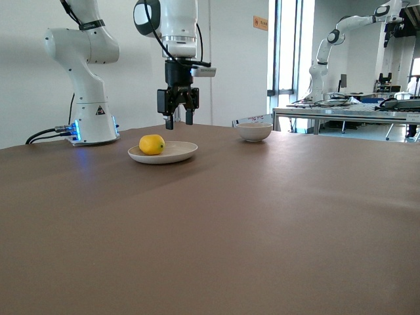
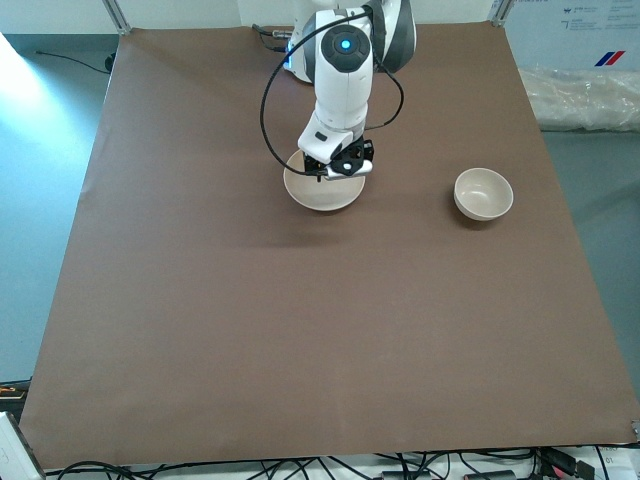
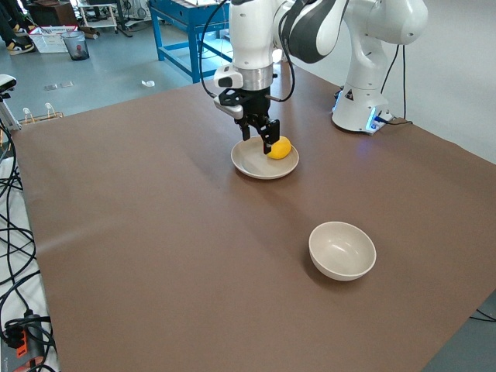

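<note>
A yellow lemon (image 1: pixel 151 144) rests on a white plate (image 1: pixel 174 155); in the right view the lemon (image 3: pixel 279 149) lies on the plate (image 3: pixel 253 163) partly behind the gripper. My black gripper (image 1: pixel 179 118) hangs just above the plate, fingers apart and nothing between them in the top view. In the left view the gripper (image 2: pixel 335 171) hides the lemon. A white bowl (image 2: pixel 483 192) stands to the plate's right in that view, and appears nearer the camera in the right view (image 3: pixel 342 250).
The brown table (image 2: pixel 320 330) is otherwise clear across its front and middle. Cables and equipment run along its front edge in the left view. The arm's base stands at the back edge.
</note>
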